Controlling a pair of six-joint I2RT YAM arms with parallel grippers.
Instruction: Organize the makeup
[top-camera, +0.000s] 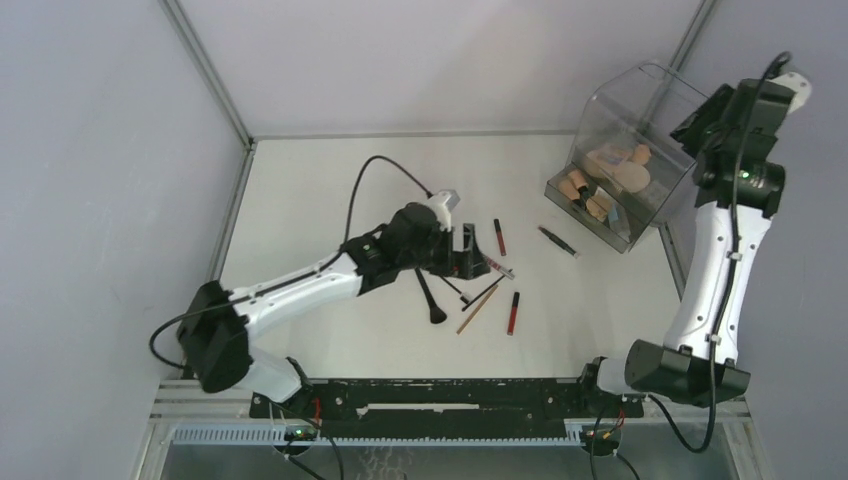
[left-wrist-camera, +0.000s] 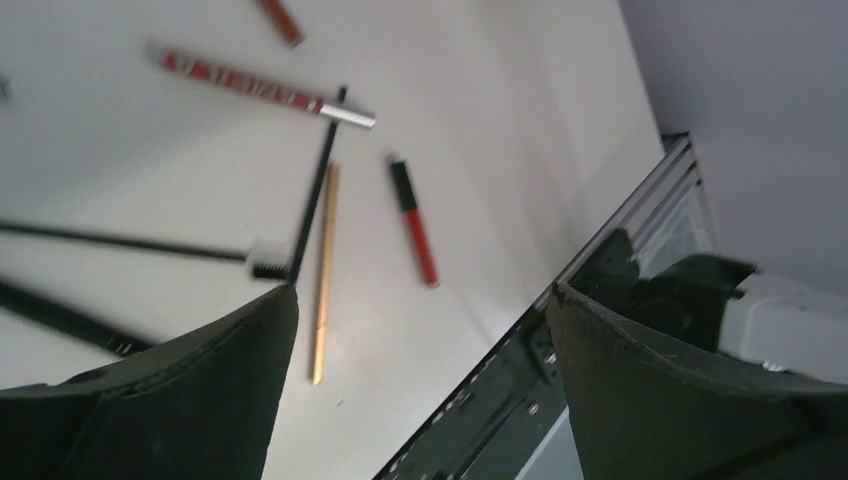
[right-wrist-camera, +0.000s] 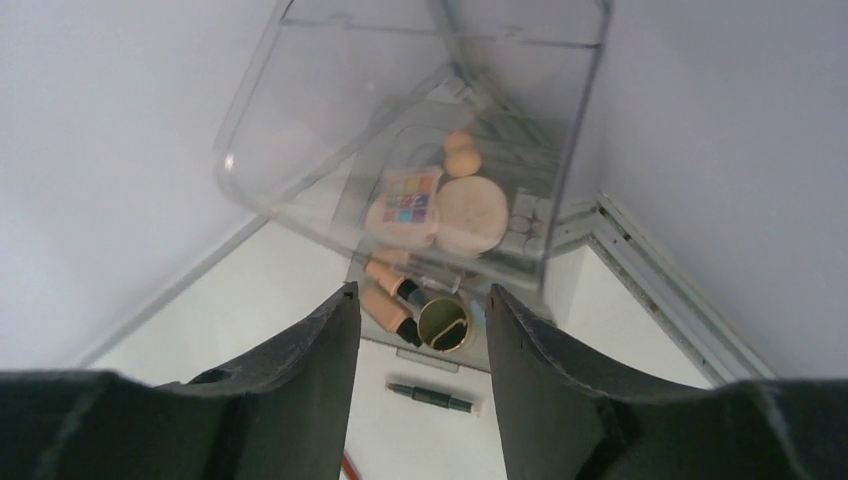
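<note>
Loose makeup lies mid-table: a large brush (top-camera: 436, 310), a pencil (top-camera: 476, 309), a red lip tube (top-camera: 513, 314), a patterned tube (left-wrist-camera: 240, 83) and a dark pen (top-camera: 558, 241). My left gripper (top-camera: 468, 252) hangs open over them, nothing between its fingers. The clear organizer (top-camera: 615, 224) at back right holds sponges, powder discs, a palette (right-wrist-camera: 408, 195) and small bottles (right-wrist-camera: 384, 308) in its front compartment. My right gripper, part open and empty, is raised at the organizer's right, facing it.
The table's left and back-middle are bare (top-camera: 320, 190). Walls and metal rails (top-camera: 234, 193) border the table. The organizer stands close to the right wall.
</note>
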